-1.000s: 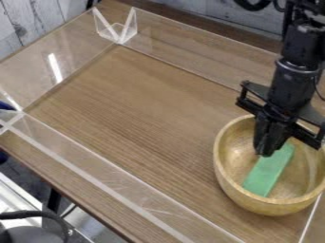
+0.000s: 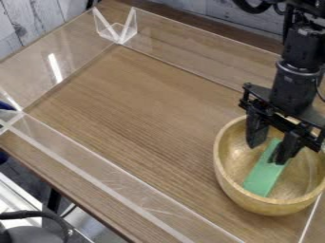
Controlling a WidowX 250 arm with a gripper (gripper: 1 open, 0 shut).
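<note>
My gripper (image 2: 275,139) hangs over a round tan bowl (image 2: 240,174) at the right of the camera view, its dark fingers apart and reaching down inside the rim. A green oblong object (image 2: 264,177) lies in the bowl, its upper end between or just under the fingertips. Whether the fingers touch it is unclear.
The bare wooden table (image 2: 127,104) fills the middle and left. Clear plastic pieces stand at the top left and along the left edge. A black object (image 2: 26,233) sits at the bottom left corner.
My gripper's fingers have spread wider and sit slightly differently over the green object. The bowl has barely moved.
</note>
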